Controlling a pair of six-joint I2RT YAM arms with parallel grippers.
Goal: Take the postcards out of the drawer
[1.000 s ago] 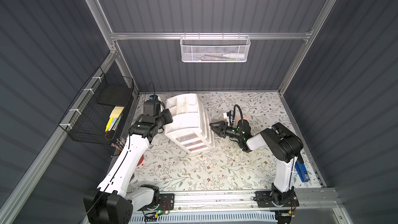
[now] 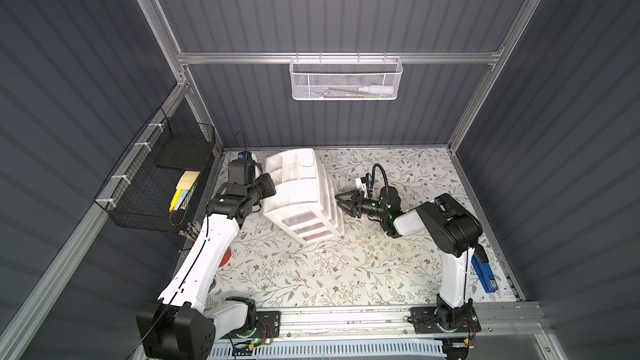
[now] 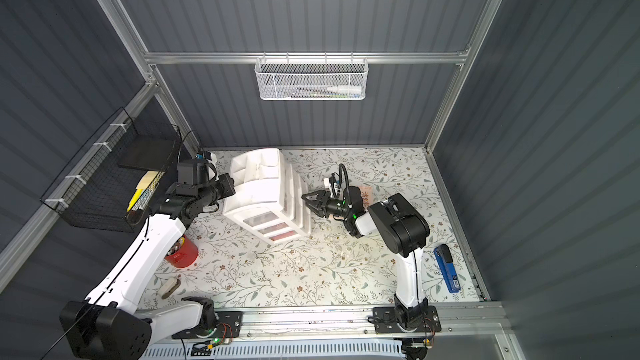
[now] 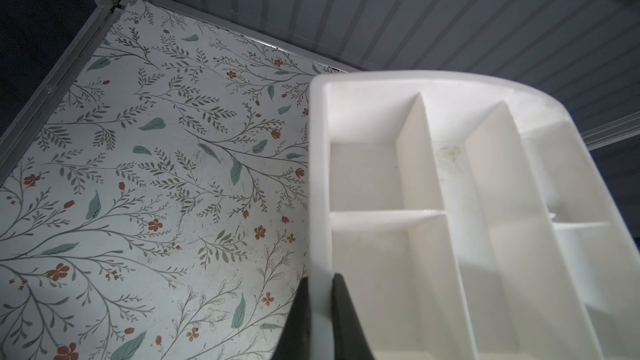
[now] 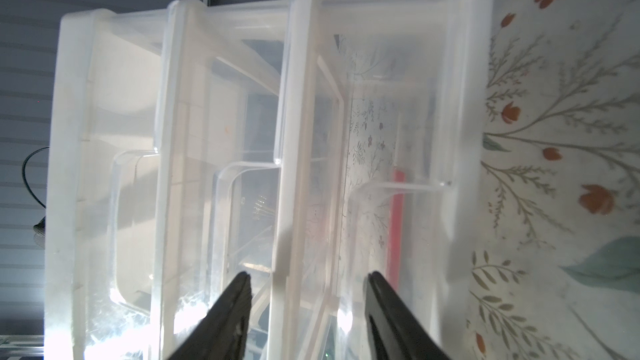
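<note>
A white drawer unit (image 2: 296,193) with clear drawers stands left of centre on the table. My left gripper is shut on the thin top rim of the unit, a finger on either side. To the unit's right, my right gripper stands part open in front of the drawer fronts, its fingers apart. Whether they touch a drawer edge I cannot tell. A red strip (image 5: 396,226) shows through the lowest drawer (image 5: 413,126); I cannot tell whether it belongs to the postcards. No postcard is clearly visible.
A pinkish flat piece (image 3: 366,194) lies partly hidden behind the right arm. A blue stapler-like object (image 3: 446,268) lies far right, a red cup (image 3: 182,253) at the left. Open table lies in front of the unit.
The drawer unit has shifted very slightly to the left, and my left gripper with it. My right gripper has also moved a little to the left.
</note>
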